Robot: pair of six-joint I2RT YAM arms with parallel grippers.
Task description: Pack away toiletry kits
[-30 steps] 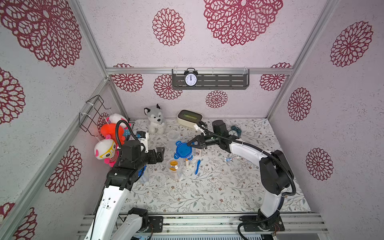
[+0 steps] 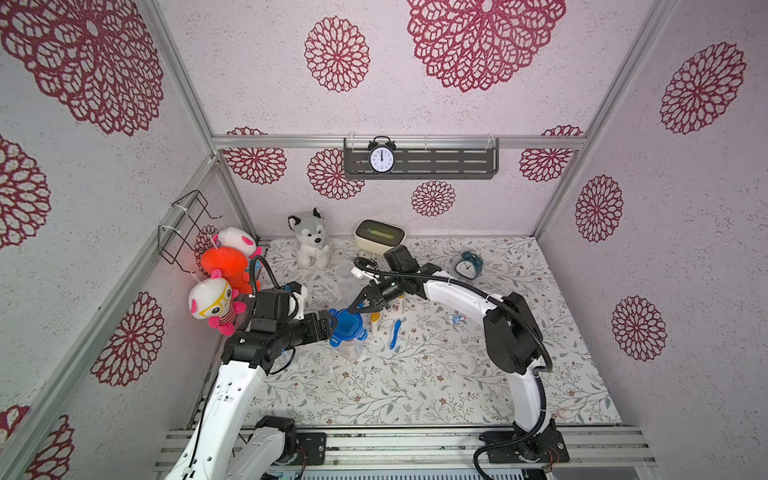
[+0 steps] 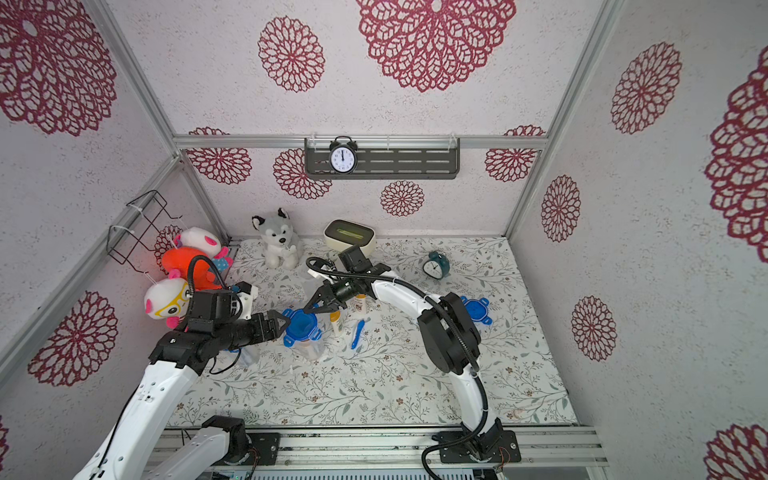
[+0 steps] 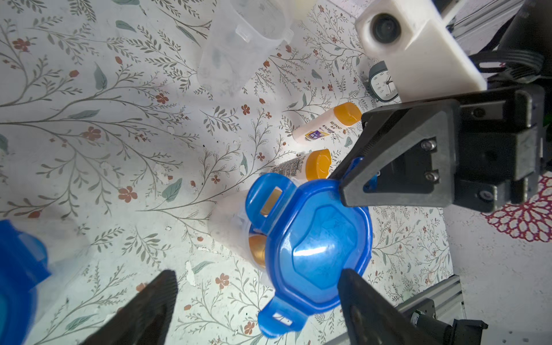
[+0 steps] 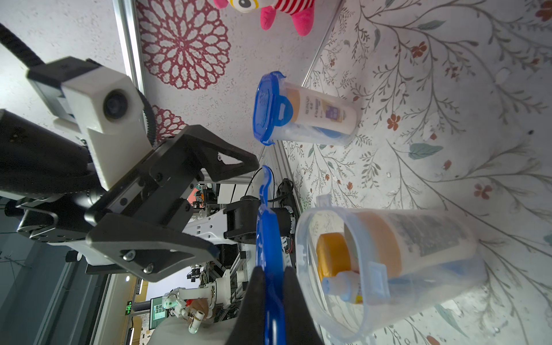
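Observation:
A blue lid (image 2: 348, 324) with side tabs is pinched at its rim by my shut right gripper. It hangs tilted over a clear cup (image 5: 425, 287) holding an orange-capped bottle and other small items. In the right wrist view, the lid and cup rim look apart. My left gripper is open beside the lid, with nothing between its fingers. A lidded cup (image 5: 322, 118) with a bottle inside stands at the left. An empty clear cup (image 4: 247, 40) and two orange-capped bottles (image 4: 330, 123) are farther back.
Another blue lid (image 3: 477, 309) lies at the right. A blue slim item (image 2: 395, 334) lies near the cup. A husky plush (image 2: 312, 238), a cream box (image 2: 368, 242) and a teal clock (image 2: 469, 265) stand behind. The front right table is clear.
My right gripper has carried the blue lid left and forward, from behind the filled cup to over it. The left gripper has shifted lower, toward the lid.

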